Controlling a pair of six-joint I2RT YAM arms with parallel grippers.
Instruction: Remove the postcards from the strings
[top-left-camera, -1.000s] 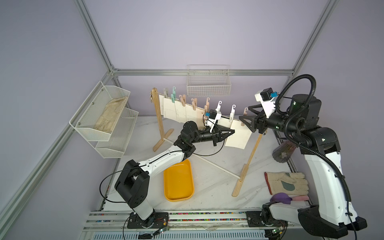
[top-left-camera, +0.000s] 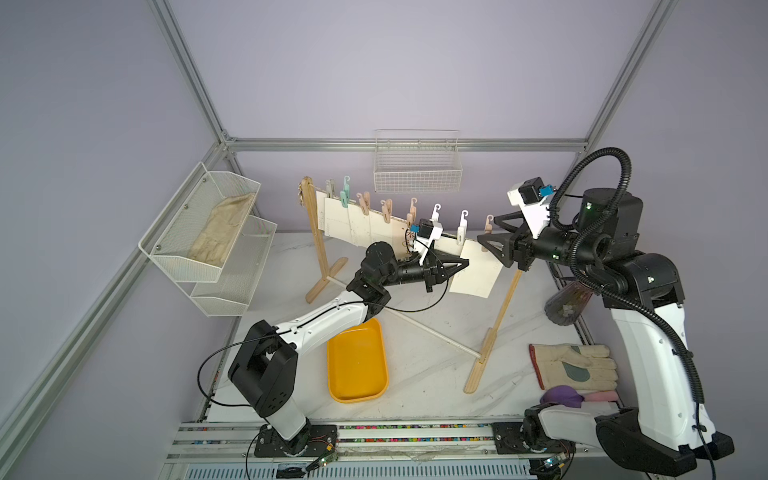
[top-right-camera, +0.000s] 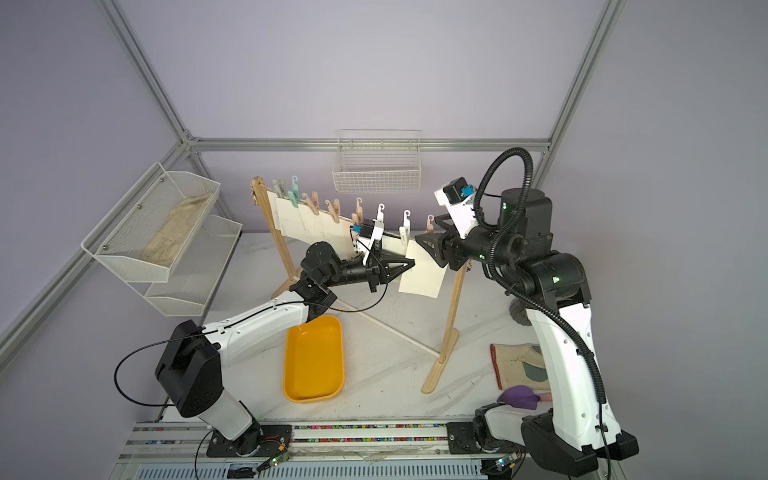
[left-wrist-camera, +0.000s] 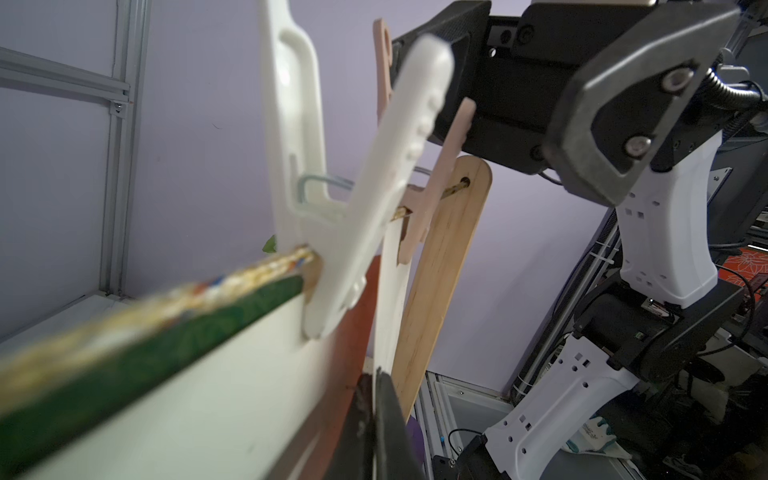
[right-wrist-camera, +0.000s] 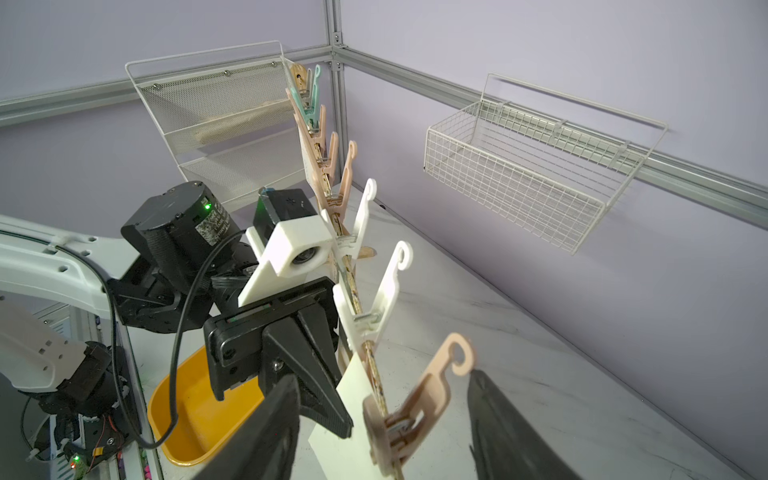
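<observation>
Several pale postcards hang in a row from the string, pinned by pegs. My left gripper (top-left-camera: 467, 262) is shut at the left edge of the rightmost postcard (top-left-camera: 477, 272); in the left wrist view the card's thin edge (left-wrist-camera: 389, 304) runs down between its fingertips. A pink peg (right-wrist-camera: 417, 412) clips this card's top. My right gripper stands open, its fingers on either side of the pink peg, with a gap to each. Green, pink and white pegs line the string farther left.
An orange tray (top-left-camera: 357, 397) lies in front of the wooden stand (top-left-camera: 494, 329). Gloves (top-left-camera: 573, 366) and a dark vase (top-left-camera: 567, 303) are at the right. White wire baskets hang on the back and left walls; the table's front middle is clear.
The string with its pegs has shifted very slightly left and down. Both arms stay almost still, the right one moving only a touch.
</observation>
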